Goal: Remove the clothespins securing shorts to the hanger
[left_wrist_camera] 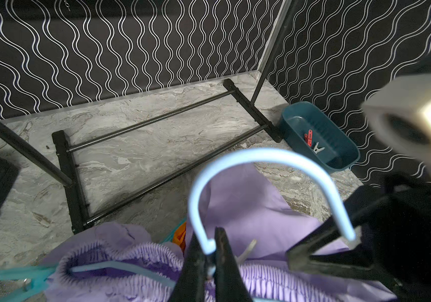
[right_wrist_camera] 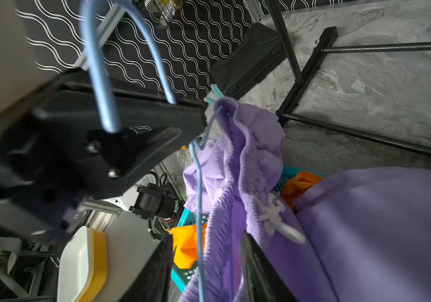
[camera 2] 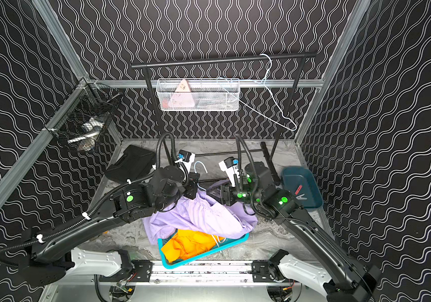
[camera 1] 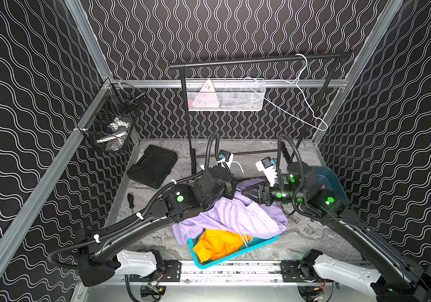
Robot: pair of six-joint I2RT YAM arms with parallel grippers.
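Lilac shorts lie over a turquoise basket, their gathered waistband facing up. My left gripper is shut on the light blue hanger just below its hook. A turquoise clothespin clips the waistband at the left end; that same clothespin shows at the far end in the right wrist view. My right gripper is open above the near part of the waistband, with hanger wire and fabric seen between its parted fingers. No clothespin is visible at this near end.
A dark teal bin at the right holds a red clothespin and a white one. Orange cloth lies in the turquoise basket. The black rack's lower bars stand behind the shorts.
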